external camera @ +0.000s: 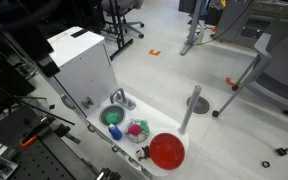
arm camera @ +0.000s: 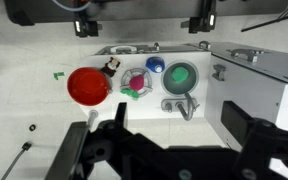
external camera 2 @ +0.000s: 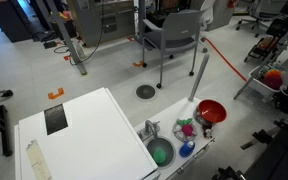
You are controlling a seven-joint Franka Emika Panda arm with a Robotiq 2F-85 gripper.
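My gripper stands open in the wrist view, its black fingers spread apart with nothing held between them. Beyond the fingertips lies a small toy kitchen counter. On it are a red bowl (arm camera: 88,86), a round rack (arm camera: 136,82) holding a pink item and green pieces, and a blue object (arm camera: 155,65). A grey sink (arm camera: 181,77) has a green item (arm camera: 179,74) inside, with a faucet (arm camera: 187,106) beside it. In exterior view 1, a dark, blurred part of my arm (external camera: 24,40) fills the upper left; its fingers are hard to make out there.
A tall white cabinet (external camera: 76,70) adjoins the sink end of the counter. A pale upright post (external camera: 190,108) rises near the bowl. Grey chairs (external camera 2: 174,35) stand behind on open floor. Dark table framework (external camera: 44,150) borders the near side.
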